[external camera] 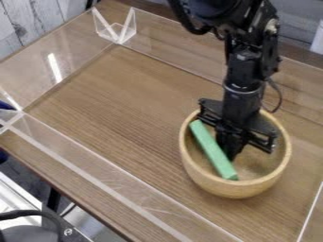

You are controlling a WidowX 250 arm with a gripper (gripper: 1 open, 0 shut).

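My black gripper (235, 132) reaches down into a pale tan round bowl (237, 186) on the right side of the wooden table. A long green block (210, 146) lies slanting along the left inside of the bowl, beside the fingers. The gripper looks shut; its fingertips are dark and partly hidden, and I see nothing clearly held between them.
The wooden table (101, 104) is clear to the left and centre. Clear plastic edging runs along its left and back sides. A black cable or arm part (25, 219) shows at the bottom left corner.
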